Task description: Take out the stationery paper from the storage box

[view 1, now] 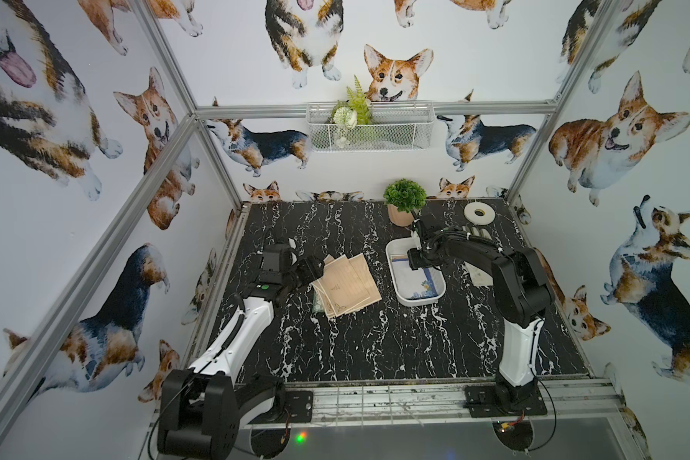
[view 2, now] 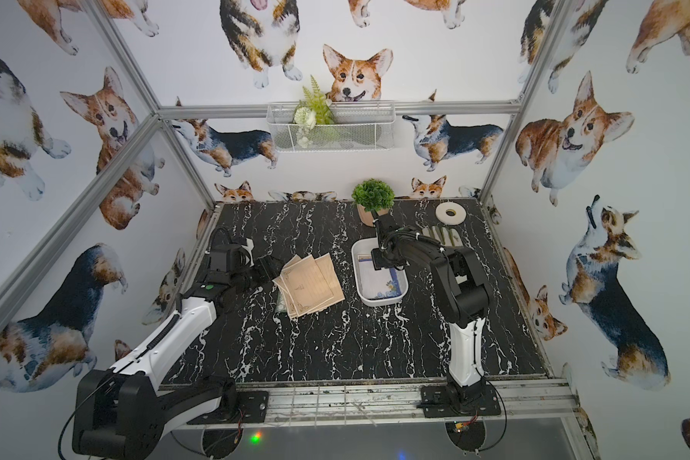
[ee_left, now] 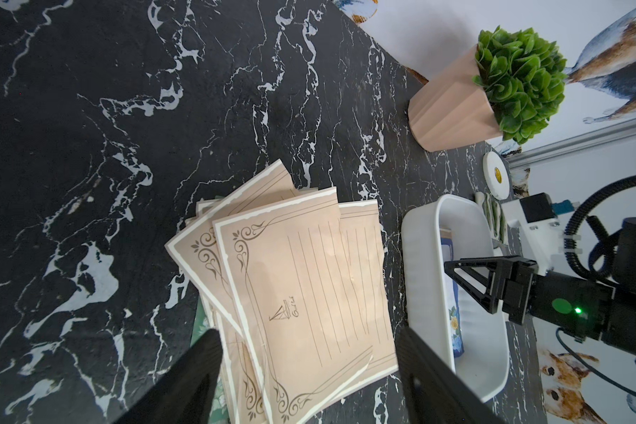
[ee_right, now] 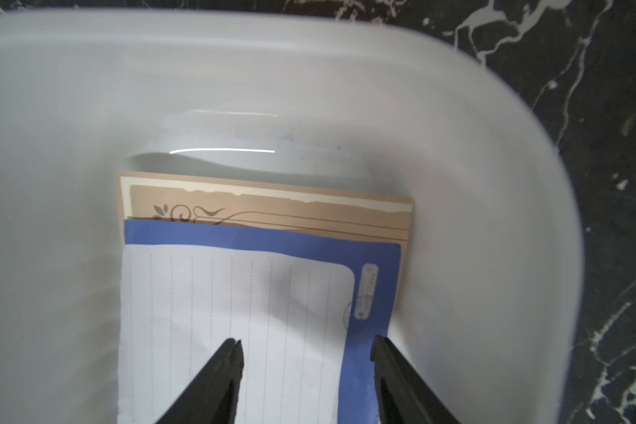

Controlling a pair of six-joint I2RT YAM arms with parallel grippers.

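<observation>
The white storage box [view 1: 398,296] holds blue-bordered lined stationery [ee_right: 261,311] on top of a beige patterned sheet [ee_right: 275,205]. My right gripper is open inside or just over the box, above the paper, with nothing between its fingers. Left of the box, several beige stationery sheets [ee_left: 304,296] lie in a fanned pile on the table, with a green sheet underneath. My left gripper hangs over that pile, its fingers apart and nothing seen between them.
A potted plant [view 1: 402,203] stands behind the box. A white tape roll [view 1: 479,207] and striped items [view 1: 479,276] lie to the right. A wire basket [view 2: 329,134] hangs on the back wall. The rear left of the black table is clear.
</observation>
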